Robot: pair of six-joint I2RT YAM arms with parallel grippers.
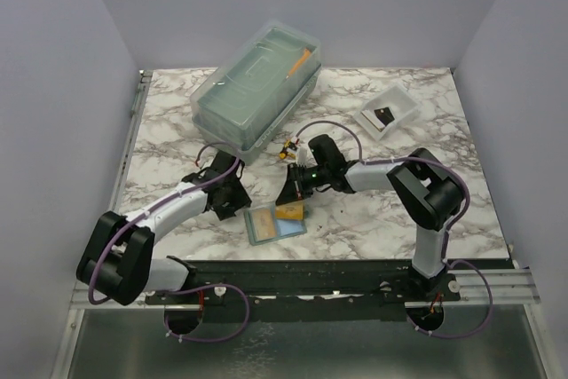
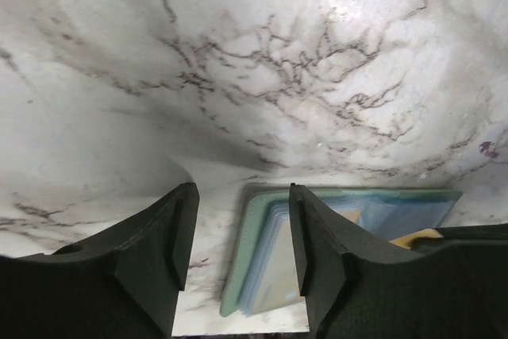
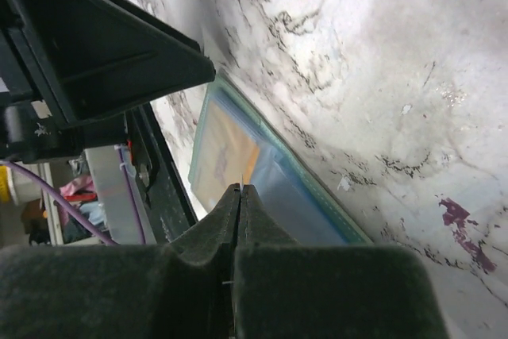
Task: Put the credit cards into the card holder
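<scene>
The card holder [image 1: 251, 237], clear blue with a green border, lies flat near the table's front edge. In its left pocket sits a beige card [image 1: 264, 223]; the right pocket [image 3: 295, 200] looks blue in the right wrist view. My right gripper is shut above that right pocket, with a thin edge between its fingertips. This is the gold card [image 1: 289, 211], whose end also shows at the right in the left wrist view. At the holder's left edge my left gripper stands open, nothing between its fingers; one finger overlaps the holder's corner in view.
A large lidded box [image 1: 253, 86] stands at the back left. At the back right is a small white tray [image 1: 395, 108] with a dark item inside. Small yellow and black bits [image 1: 289, 148] lie behind the right gripper. The table's right side is otherwise clear.
</scene>
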